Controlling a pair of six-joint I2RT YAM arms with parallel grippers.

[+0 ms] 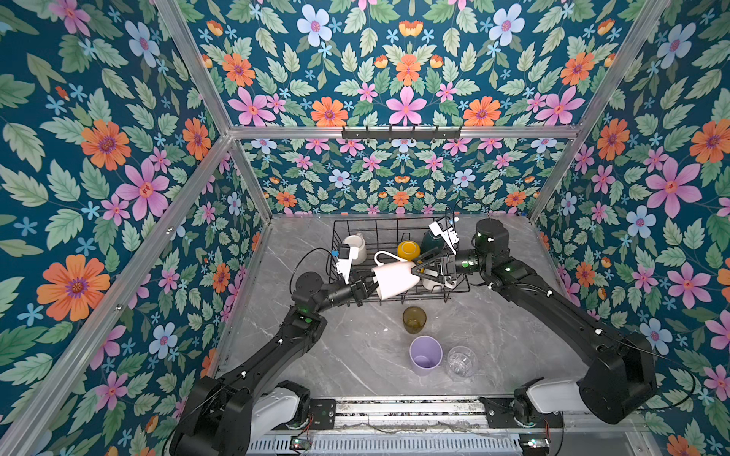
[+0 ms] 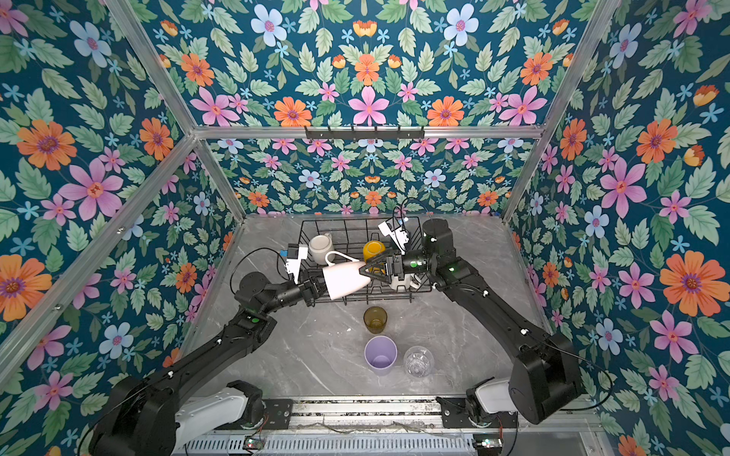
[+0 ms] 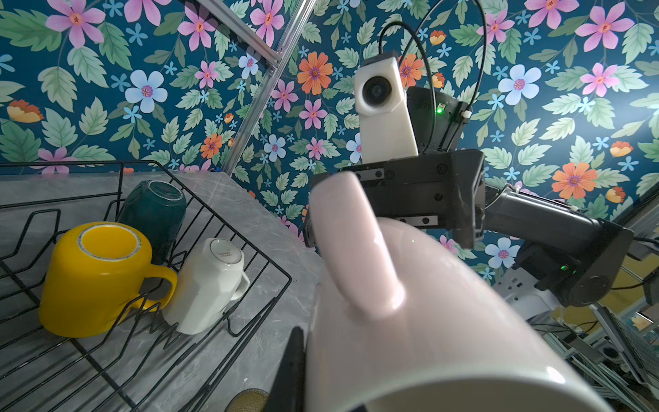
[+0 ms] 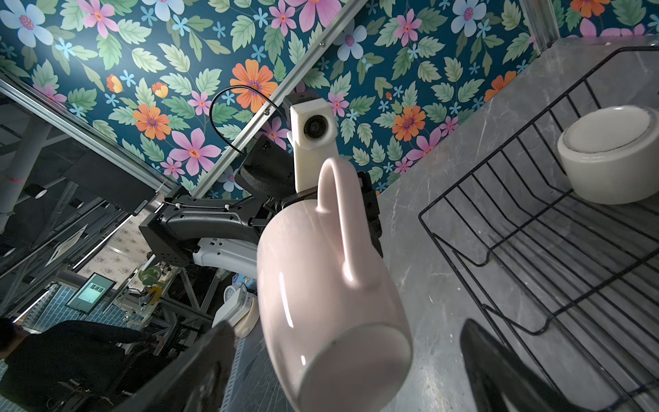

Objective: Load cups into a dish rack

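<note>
A pale pink mug (image 1: 395,280) hangs on its side above the front of the black wire rack (image 4: 535,218), handle upward. My left gripper (image 1: 371,285) is shut on the wall at its open end; a dark finger (image 3: 288,374) shows beside the mug in the left wrist view, and the other is hidden. At the mug's base end, my right gripper (image 1: 418,266) is open, its fingers (image 4: 490,364) on either side in the right wrist view. Upside down in the rack are a yellow mug (image 3: 96,281), a dark green cup (image 3: 154,214), a white mug (image 3: 206,285) and an off-white cup (image 4: 611,158).
On the grey counter in front of the rack stand an amber glass (image 1: 414,319), a purple cup (image 1: 426,354) and a clear glass (image 1: 461,361). Bare counter lies left and right of them. Both forearms reach in over the rack's front.
</note>
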